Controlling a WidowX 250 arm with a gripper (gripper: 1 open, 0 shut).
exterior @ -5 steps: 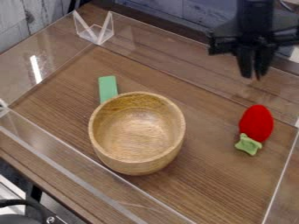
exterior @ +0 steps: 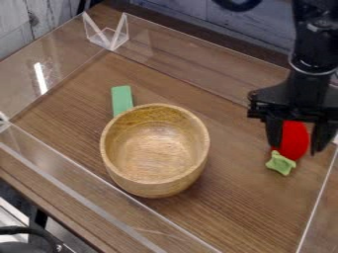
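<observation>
My gripper [exterior: 288,123] has its dark fingers around a red rounded object [exterior: 292,145] at the right of the table; whether they grip it is unclear. Just below the red object, touching or very near it, lies a small light-green piece [exterior: 280,165]. A wooden bowl [exterior: 156,168] sits at the centre-left, empty. A green block [exterior: 122,99] lies above the bowl to the left.
A clear wire or plastic item [exterior: 107,30] stands at the back left. The tabletop [exterior: 172,69] is clear across the back and front middle. Clear plastic walls border the table at left and front.
My gripper has come down and forward from the back of the table to the red object, which it now partly covers. The other things look unmoved.
</observation>
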